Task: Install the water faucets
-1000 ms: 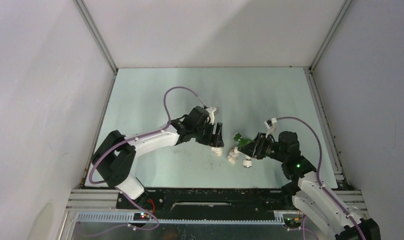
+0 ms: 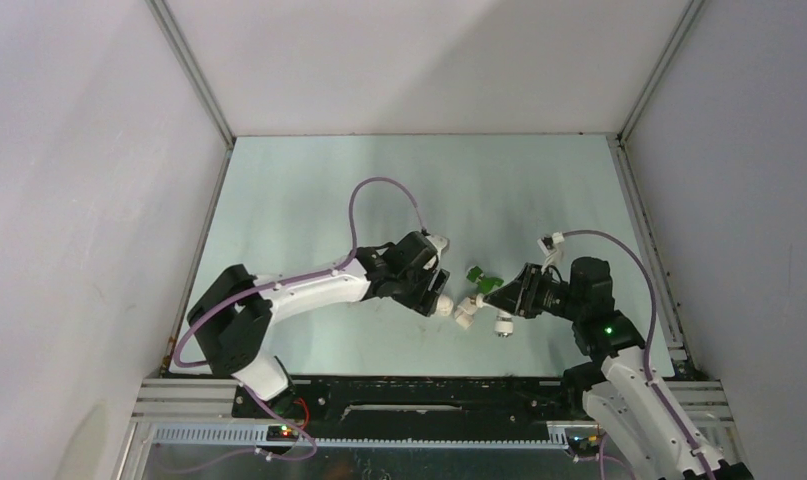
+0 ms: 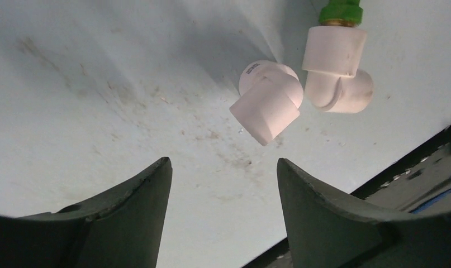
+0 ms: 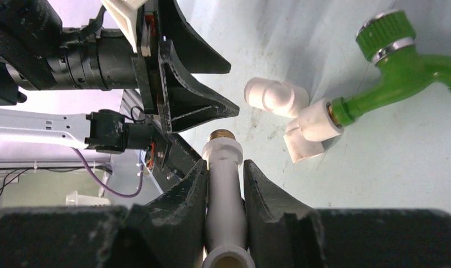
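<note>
A white elbow fitting (image 3: 267, 103) lies loose on the table. My left gripper stands open close to it, with nothing between its fingers; the elbow shows beyond the tips in its wrist view. Just to the right of it lies the green faucet (image 4: 404, 81), joined at its threaded end to a second white fitting (image 4: 318, 125). Gripped upright in the right wrist view is a white pipe piece (image 4: 224, 195) with a brass threaded tip. Both fingers of my right gripper touch its sides. From above, my right gripper partly covers the faucet.
The two grippers are near each other, with the fittings between them. The back and left of the pale table (image 2: 299, 190) are clear. A dark rail (image 2: 409, 395) runs along the front edge.
The loose elbow now shows slightly further right. The right gripper and its pipe piece have shifted a little to the right.
</note>
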